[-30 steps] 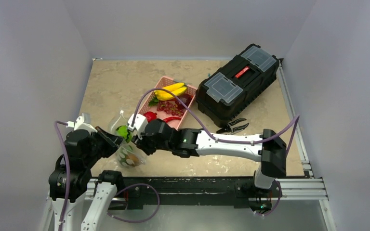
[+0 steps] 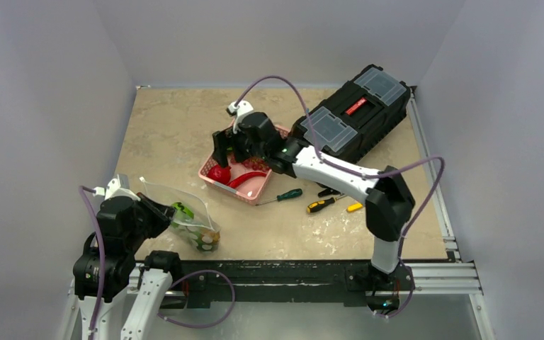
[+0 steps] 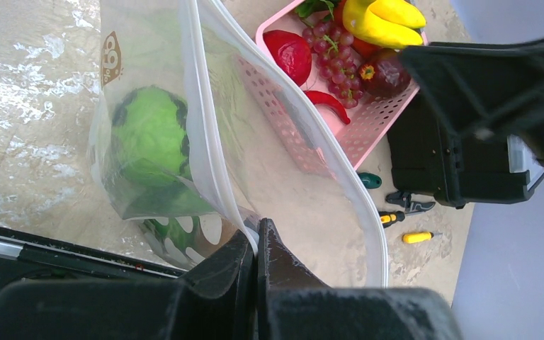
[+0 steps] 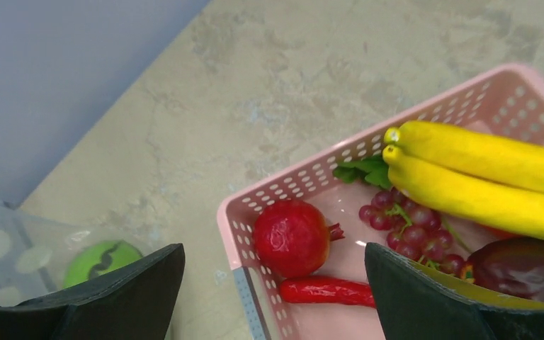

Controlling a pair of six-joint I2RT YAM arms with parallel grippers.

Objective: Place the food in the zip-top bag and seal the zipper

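Note:
The clear zip top bag [image 2: 197, 224] stands at the table's front left with its mouth spread. Inside it lies a green food item [image 3: 150, 134]. My left gripper is shut on the bag's rim, the thin plastic edge running between its fingertips. Over the pink basket [image 2: 206, 172] hovers my right gripper, open, with no food between its fingers. The basket holds a red pomegranate [image 4: 294, 239], a red chili [image 4: 326, 291], grapes [image 4: 414, 228], yellow bananas [image 4: 482, 166] and a dark purple item [image 4: 520, 269]. In the top view the right gripper hides the bananas.
A black toolbox [image 2: 354, 113] sits at the back right, close beside the basket. Screwdrivers with a green handle [image 2: 290, 194] and a yellow-black handle [image 2: 320, 205] lie in front of it. Bare table shows left of the basket and at the front middle.
My right arm has gone from beside the bag to above the basket, moving far back and a little to the right. The bag's mouth now stands wider. The left arm has barely moved.

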